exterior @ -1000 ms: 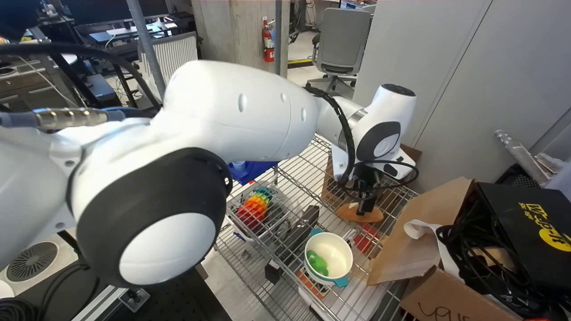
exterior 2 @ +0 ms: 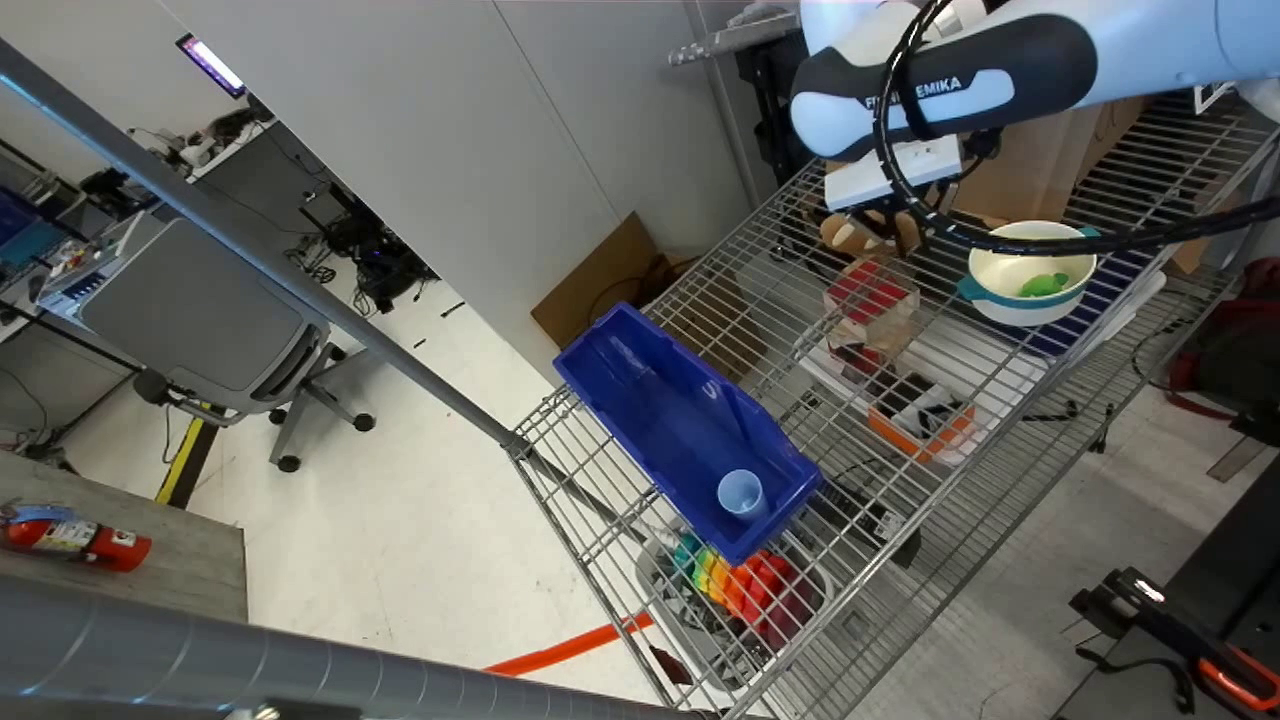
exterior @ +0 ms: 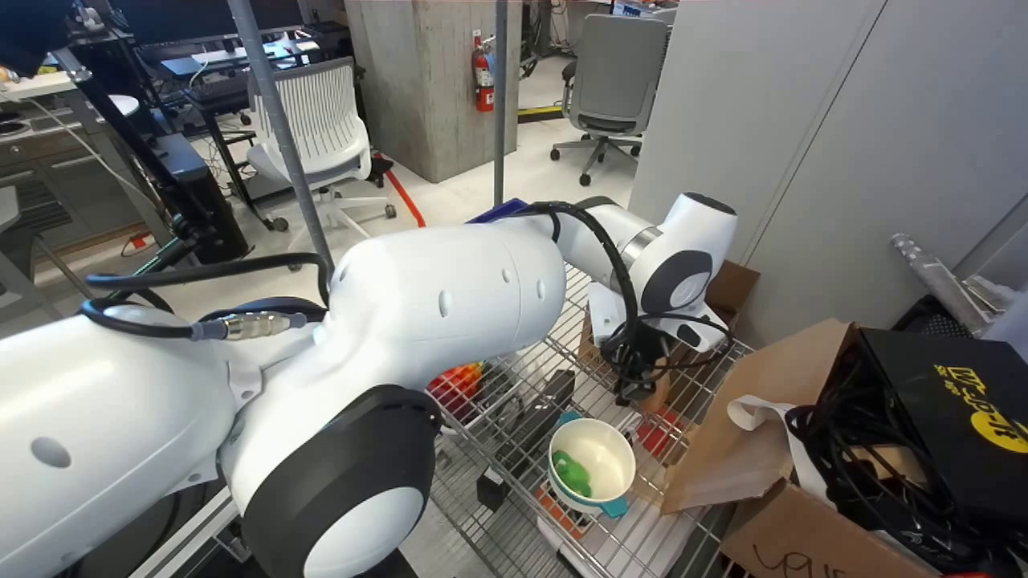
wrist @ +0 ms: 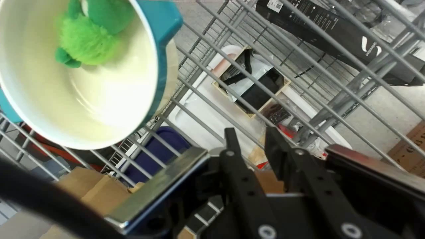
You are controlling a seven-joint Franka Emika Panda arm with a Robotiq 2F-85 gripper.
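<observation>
My gripper points down over the wire rack, its two black fingers apart with a gap between them. Some brown surface shows low in that gap; whether it touches the fingers cannot be told. In exterior view 1 the gripper (exterior: pixel 633 393) is right in front of a brown object (exterior: pixel 659 393) and hides part of it. Exterior view 2 has this tan-brown object (exterior 2: pixel 847 235) under the hand. A cream bowl with teal handles (exterior: pixel 611 453) stands on the rack near the gripper, a fuzzy green toy (wrist: pixel 89 41) inside.
On the rack, a blue bin (exterior 2: pixel 654 408) holds a light blue cup (exterior 2: pixel 743 493). Open cardboard boxes (exterior: pixel 742 424) stand beside the rack on the right in exterior view 1. Below the wires lie a red item (exterior 2: pixel 866 292) and a white tray. Bare wire surrounds the bin.
The arm has swung and lowered, bringing the gripper slightly left over the brown object, which now looks more upright and partly hidden. The bowl and green toy have not moved.
</observation>
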